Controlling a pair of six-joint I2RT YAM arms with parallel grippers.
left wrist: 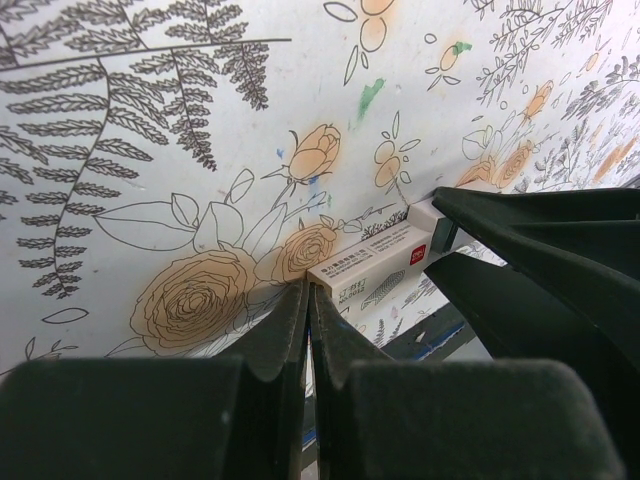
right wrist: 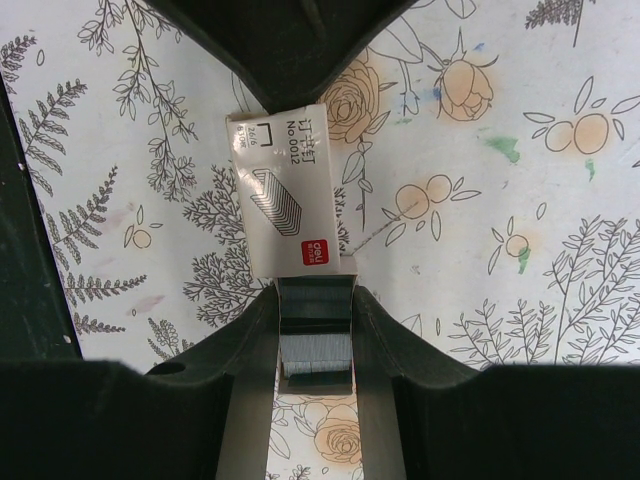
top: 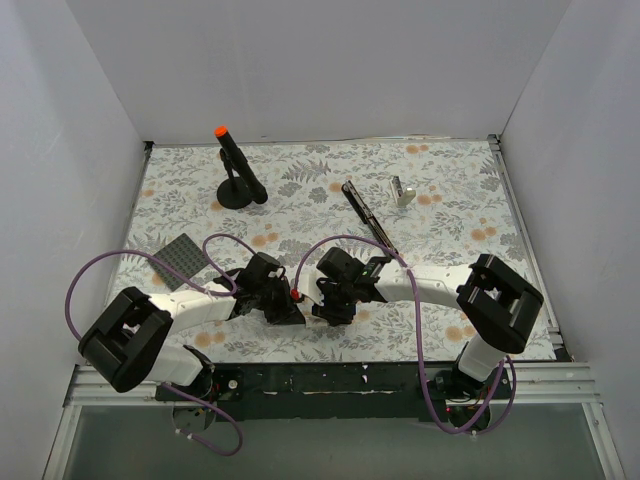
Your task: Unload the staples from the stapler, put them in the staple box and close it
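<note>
A white staple box labelled No.0012 is held up above the patterned mat, with an inner tray of silver staples out at one end. My right gripper is shut on that tray. My left gripper is shut at the box's other end, its tips against the end; whether anything is between its fingers is unclear. In the top view both grippers meet low at the centre, largely hiding the box.
A black rail-like bar lies behind the right arm. A white object sits at back right, a black stand at back left, a dark grid pad at left. The back middle is clear.
</note>
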